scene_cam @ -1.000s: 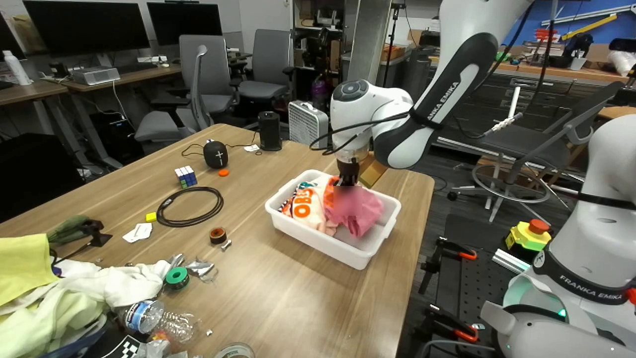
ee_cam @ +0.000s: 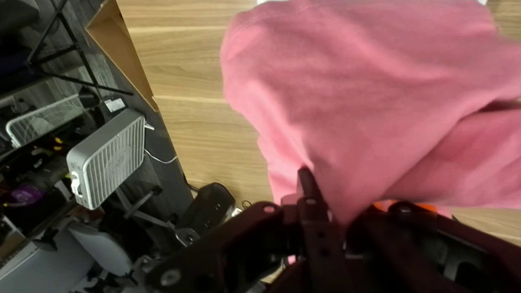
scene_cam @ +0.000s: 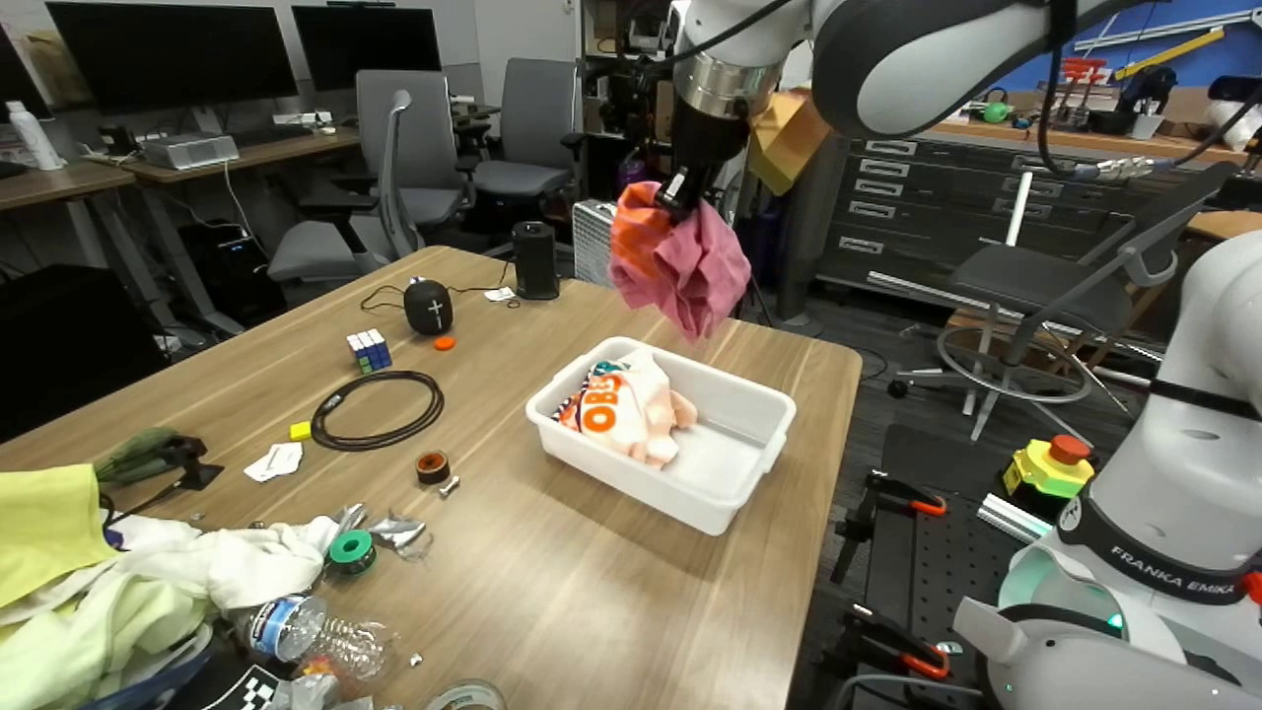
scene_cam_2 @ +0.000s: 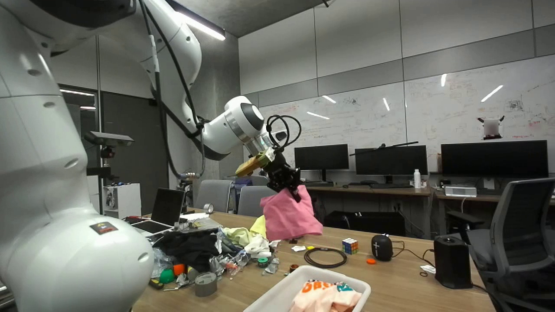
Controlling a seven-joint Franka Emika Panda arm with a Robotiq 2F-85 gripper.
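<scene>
A pink cloth (scene_cam: 698, 266) with an orange patch hangs in the air above the white bin, and my gripper (scene_cam: 676, 203) is shut on its upper part. In exterior view 2 the same cloth (scene_cam_2: 291, 216) drapes below the gripper (scene_cam_2: 297, 191). The wrist view has the cloth (ee_cam: 361, 97) bunched between the dark fingers and spread out beyond them. Below it, the white bin (scene_cam: 739, 479) stands on the table, holding a pale peach cloth (scene_cam: 621, 414) with orange lettering in its left part; the bin's right part is empty.
A heap of clothes (scene_cam: 177, 568), with a plastic bottle (scene_cam: 314, 637), covers the table's near left. A coiled black cable (scene_cam: 379, 440), a puzzle cube (scene_cam: 369, 351) and a round speaker (scene_cam: 427, 308) lie left of the bin. Bare wood surrounds the bin.
A second ago the gripper was down in the bin at the pink cloth. Now the cloth is up out of the bin in the gripper. The peach cloth stays inside.
</scene>
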